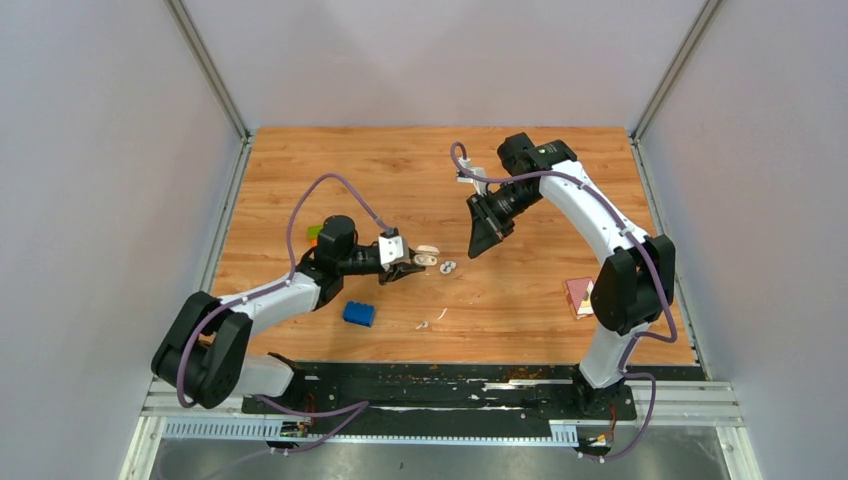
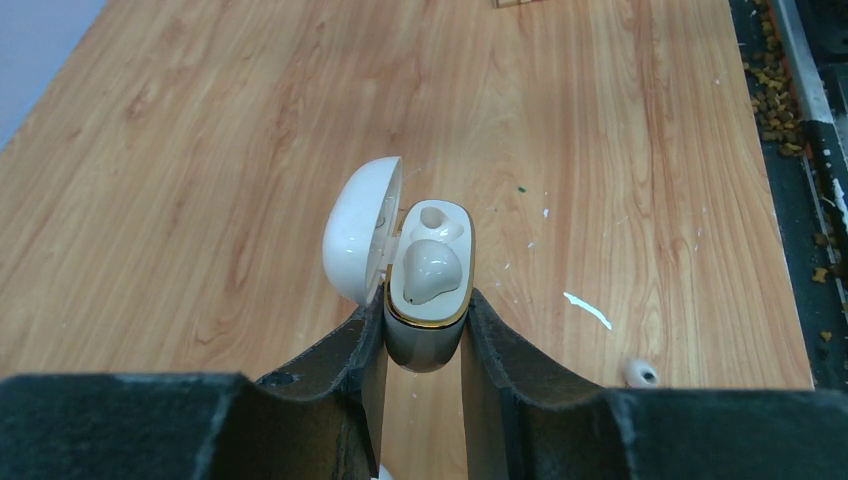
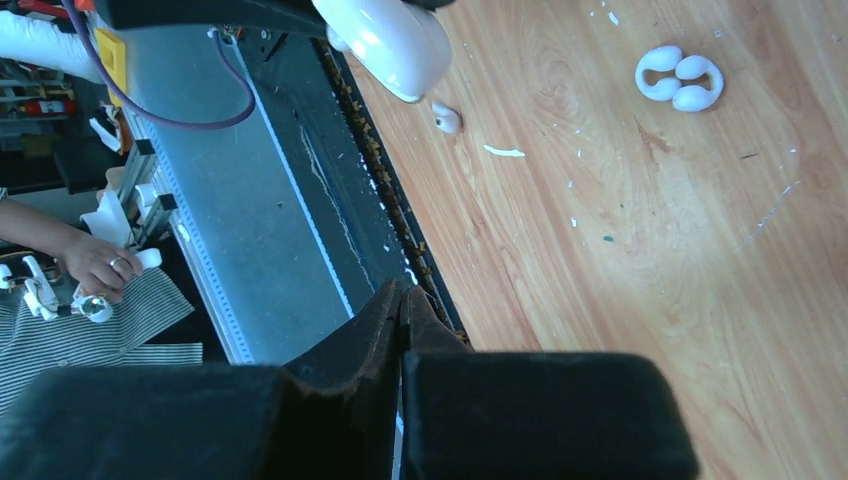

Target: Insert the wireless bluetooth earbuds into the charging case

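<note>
The white charging case (image 2: 432, 265) is gripped upright by my left gripper, its lid (image 2: 362, 230) swung open. Both wells facing up look empty in the left wrist view. In the top view this gripper (image 1: 408, 266) is left of the table's middle. My right gripper is shut, with nothing visible between its fingertips; from above, this gripper (image 1: 474, 256) points down to the right of the case. A small white earbud lies on the wood near the front edge, also visible as a blurred earbud (image 2: 640, 373) in the left wrist view.
A pair of curled white pieces (image 1: 448, 266) lies just right of the case. Nearer the front are a blue block (image 1: 359, 313) and a thin white scrap (image 1: 442, 313). A red box (image 1: 579, 297) is at the right. The back of the table is clear.
</note>
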